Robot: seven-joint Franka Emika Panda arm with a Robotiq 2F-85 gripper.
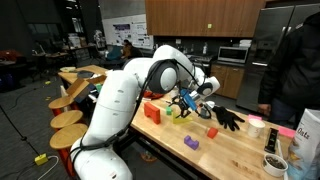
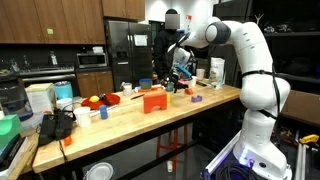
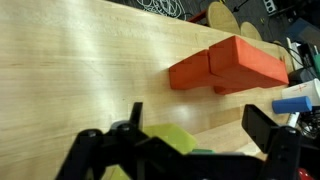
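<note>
My gripper is open, its two black fingers spread at the bottom of the wrist view. A yellow piece [image 3: 170,136] shows between and below them, with a bit of green near it. Whether the fingers touch the yellow piece cannot be told. Beyond the fingers, a red block [image 3: 245,66] rests on the wooden table. In the first exterior view the gripper [image 1: 181,106] hangs low over the table, close to the yellow piece [image 1: 182,120].
A purple block [image 1: 191,142] and a small red block [image 1: 212,132] lie nearer the arm's side. A black glove-like item [image 1: 228,118] and a white cup [image 1: 256,127] stand to the right. Bare table [image 3: 60,80] fills the left of the wrist view.
</note>
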